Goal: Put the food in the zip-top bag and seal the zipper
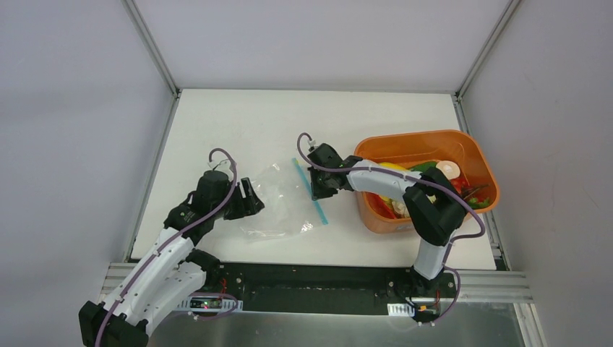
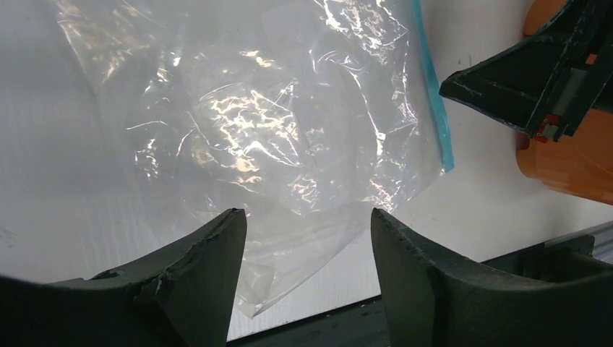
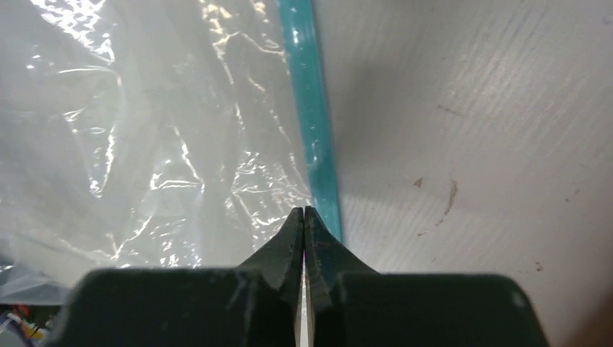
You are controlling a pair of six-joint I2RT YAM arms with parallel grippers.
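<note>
A clear zip top bag (image 1: 278,202) lies flat and empty-looking on the white table, its teal zipper strip (image 3: 312,116) along the right edge. My right gripper is shut, fingertips together with nothing between them. Its tips are over the strip, and the bag lies outside the fingers. To the left, my left gripper stands open above the bag's near-left part, holding nothing. The food, with red peppers (image 1: 384,206) and a white round piece (image 1: 448,170) among it, sits in the orange bin (image 1: 473,148), partly hidden by the right arm.
The bin fills the table's right side, with the right arm reaching across it. Bare table (image 1: 267,119) stretches along the back. A dark rail (image 1: 311,282) runs along the front edge.
</note>
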